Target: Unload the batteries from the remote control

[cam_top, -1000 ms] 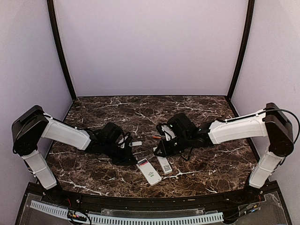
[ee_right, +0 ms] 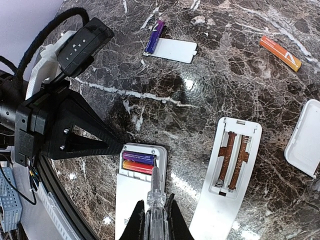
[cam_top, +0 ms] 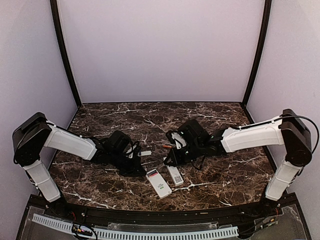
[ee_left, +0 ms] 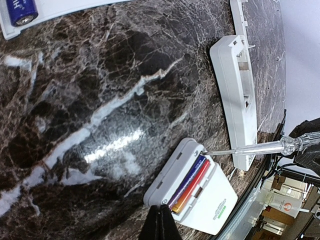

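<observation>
A white remote (ee_right: 132, 197) lies with its battery bay uncovered. Inside the bay sit a purple battery (ee_right: 139, 158) and an orange-red battery (ee_right: 137, 167), side by side. My right gripper is shut on a clear-handled screwdriver (ee_left: 262, 147), whose tip reaches the bay's end by the purple battery; exact contact cannot be told. At the opposite end of the bay, my left gripper is shut, its fingertips against or just beside the remote's edge, with nothing visible between them.
Right of this remote lies a second white remote (ee_right: 212, 212) with an empty bay. A loose purple battery (ee_right: 155, 36) rests by a white cover (ee_right: 174, 50). Farther off are an orange battery (ee_right: 280, 52) and another white cover (ee_right: 306, 137).
</observation>
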